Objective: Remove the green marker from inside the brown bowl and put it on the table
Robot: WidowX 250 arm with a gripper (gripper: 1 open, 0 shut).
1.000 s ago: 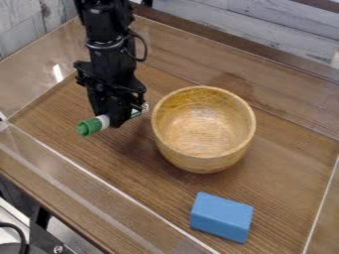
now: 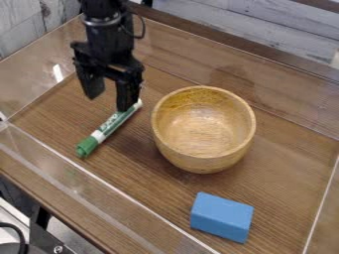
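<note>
The green marker [image 2: 109, 132], with a white label along its middle, lies on the table to the left of the brown bowl [image 2: 169, 140]. That bowl is empty and stands upright near the centre of the table. Above and behind the marker's far end is my black gripper [image 2: 109, 102], pointing down. Its two fingers are spread apart with nothing held between them, and the marker lies clear below, nearer the camera.
A blue box [image 2: 223, 217] sits at the front right, apart from the bowl. Bare wooden table [image 2: 146, 203] extends in front of the marker and along the right side. A dark cable runs at the lower left edge.
The marker was held by the gripper, came down toward the camera side, and now rests on the table, let go. My gripper has opened and moved up and back.
</note>
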